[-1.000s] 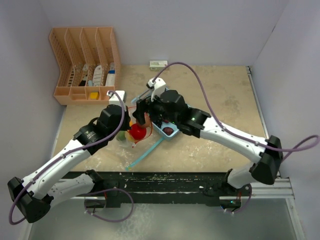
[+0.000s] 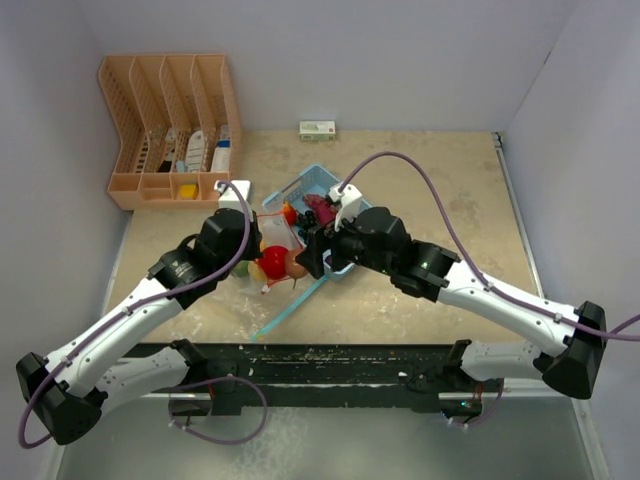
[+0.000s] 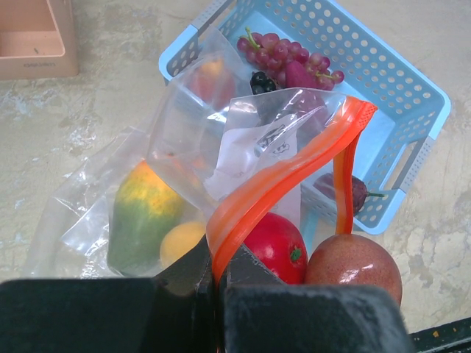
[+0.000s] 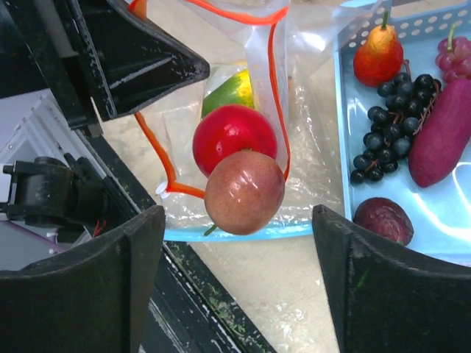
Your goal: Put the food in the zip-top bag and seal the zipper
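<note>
A clear zip bag (image 3: 96, 213) lies with its orange zipper edge (image 3: 283, 180) raised, a papaya (image 3: 140, 220), a yellow fruit (image 3: 180, 243) and a red tomato-like fruit (image 3: 276, 246) inside. My left gripper is shut on that edge. A brownish-red round fruit (image 4: 245, 193) sits at the bag's mouth, overlapping the zipper edge; whether it is wholly inside I cannot tell. Above and to the right of it, my right gripper (image 2: 320, 255) is part open, its fingers (image 4: 125, 272) apart from the fruit.
Beside the bag stands a blue basket (image 3: 419, 95) with grapes (image 3: 283, 53), black grapes (image 4: 397, 121), a pear (image 4: 378, 55), and purple produce (image 4: 450, 136). A pink divided rack (image 2: 150, 190) stands at the back left. The table's right side is clear.
My right gripper has moved right and toward the front, away from the left gripper. The brownish-red fruit now shows lower at the bag's mouth. The left arm holds still.
</note>
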